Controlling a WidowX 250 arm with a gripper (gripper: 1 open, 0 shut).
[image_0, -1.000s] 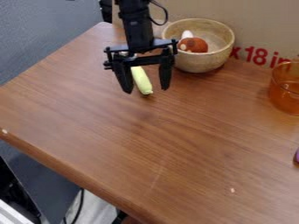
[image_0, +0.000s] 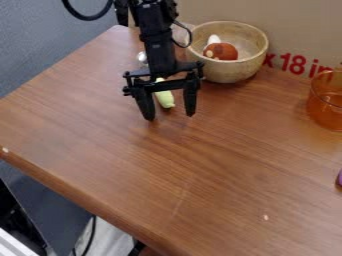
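My black gripper (image_0: 168, 106) is over the back-middle of the wooden table, its two fingers apart and pointing down. A pale yellow-green elongated item (image_0: 164, 97) lies on the table behind and between the fingers, partly hidden by the gripper; whether the fingers touch it I cannot tell. A beige bowl (image_0: 233, 68) at the back holds a reddish-brown round item (image_0: 225, 52) and something white.
An orange translucent container (image_0: 326, 102) stands at the right edge, and a small purple thing (image_0: 338, 178) is cut off below it. The table's (image_0: 160, 180) front and left are clear. A cardboard backdrop rises behind.
The gripper has moved slightly down in the view, now covering more of the pale yellow-green item. The other objects have not moved.
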